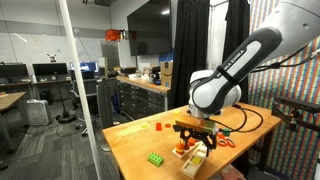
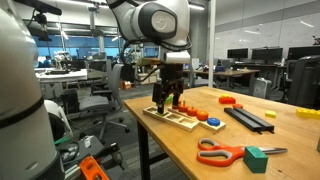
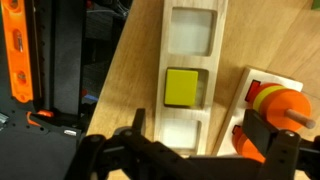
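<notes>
A narrow wooden tray [image 3: 189, 70] with several compartments lies below my gripper, which stands open. One yellow block [image 3: 181, 87] rests in a middle compartment, ahead of the fingertips and not held; the neighbouring compartments look empty. In the second exterior view, the tray [image 2: 171, 118] sits near the table's edge with the gripper over it. The first exterior view shows the gripper [image 1: 196, 130] above the table, partly covering the things beneath.
Beside the tray stands a toy with orange round pieces [image 3: 285, 103]. Red-handled scissors [image 2: 220, 153] and a green block [image 2: 256, 160] lie farther along the table. Another green block [image 1: 155, 158] is near the front edge. Past the tray, the table drops away.
</notes>
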